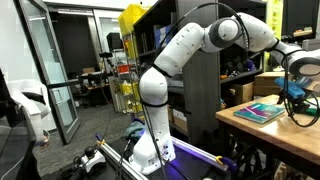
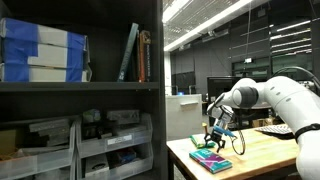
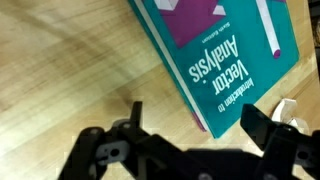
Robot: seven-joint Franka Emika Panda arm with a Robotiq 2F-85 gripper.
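Observation:
A teal book (image 3: 225, 60) titled "Introduction to Vector Analysis" lies flat on the wooden table (image 3: 60, 60). Its corner lies below the two fingers of my gripper. The fingers stand wide apart and grip nothing; whether a finger touches the cover cannot be told. In exterior view 1 the book (image 1: 258, 112) is near the table's far-left part, and my gripper (image 1: 293, 118) is low over the wood to its right. Exterior view 2 shows the book (image 2: 211, 161) beside the gripper.
A dark shelf with blue-and-white boxes (image 2: 45, 62) and standing books (image 2: 130, 58) rises left in exterior view 2. Clear drawers (image 2: 115, 140) sit under it. A small pale object (image 3: 284, 110) lies near the right finger. Bare wood stretches left of the book in the wrist view.

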